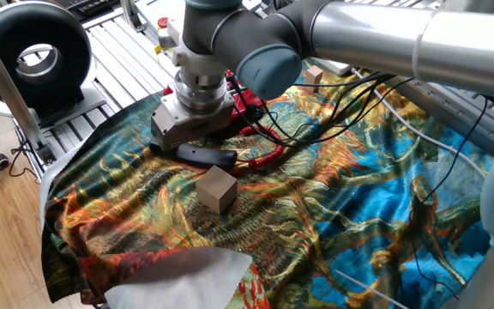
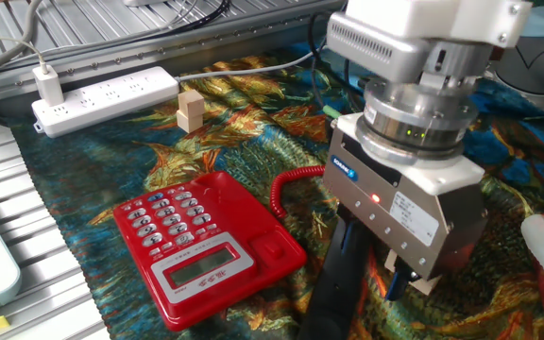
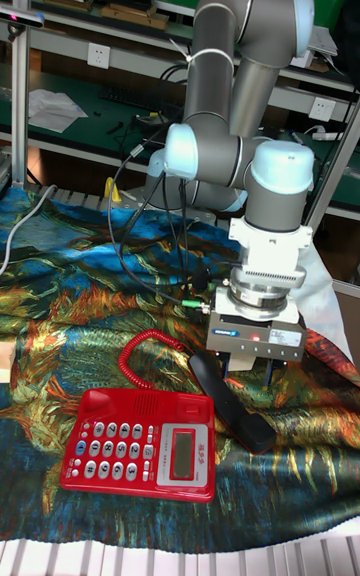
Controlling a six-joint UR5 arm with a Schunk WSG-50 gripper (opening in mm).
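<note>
A red desk phone [image 2: 275, 253] lies on the patterned cloth, its keypad and display facing up. Its black handset [image 3: 236, 407] is off the base, lying beside it, still joined by the red coiled cord [image 3: 130, 365]. Over the handset my gripper [image 3: 246, 370] points down, its two dark fingers apart, so it is open. Near one end of the handset the fingers are low, and I cannot tell whether they touch it. A wooden cube [image 1: 217, 190] sits on the cloth close to the handset, partly hidden behind the gripper in the other two views.
Small wooden blocks [image 2: 190, 111] stand near a white power strip [image 2: 107, 101] at the back. Loose cables hang from the arm across the cloth. Folded cloth showing its white underside [image 1: 183, 279] lies at the front. Open cloth [image 1: 316, 232] stretches to the right.
</note>
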